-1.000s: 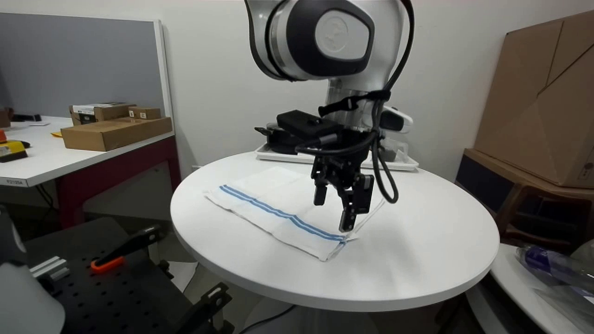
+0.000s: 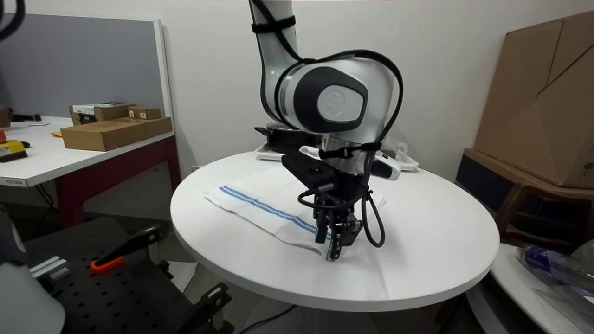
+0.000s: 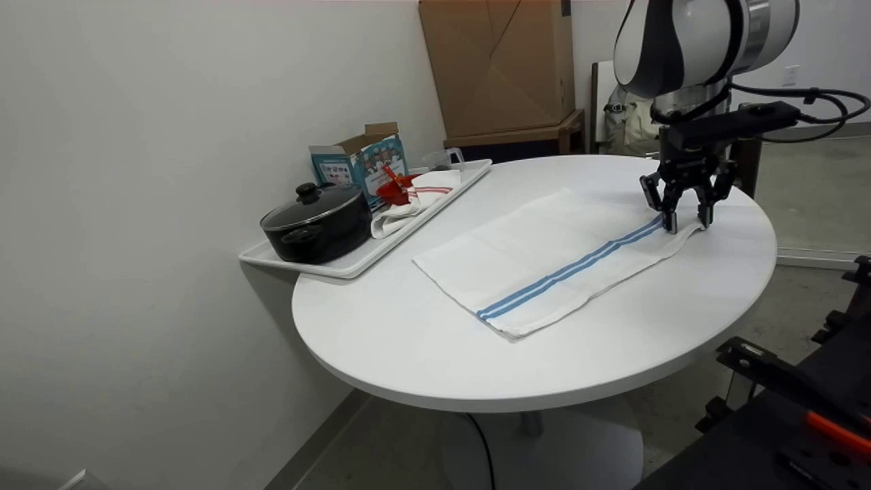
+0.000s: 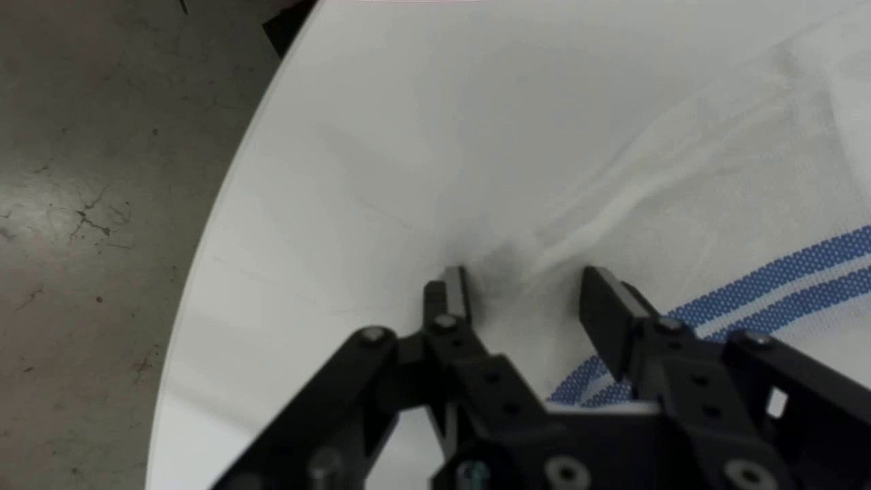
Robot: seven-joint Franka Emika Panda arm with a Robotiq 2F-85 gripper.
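A white towel with a double blue stripe lies spread on the round white table. My gripper is down at the towel's near right corner. In exterior view 2 the gripper has its fingertips at the cloth's edge, with a visible gap between them. The wrist view shows the gripper part open, one finger by the towel's border and the other finger over the cloth beside the blue stripe. Between them the towel lies slightly wrinkled. Whether the fingertips press on the cloth is hard to tell.
At the table's back, a white tray holds a black lidded pot, a blue box, a red item and a folded towel with red stripes. The table's front and right parts are bare.
My arm has come down, bringing the gripper from above the towel to its near right corner. The fingers stand closer together than before. The rest of the towel lies as it did.
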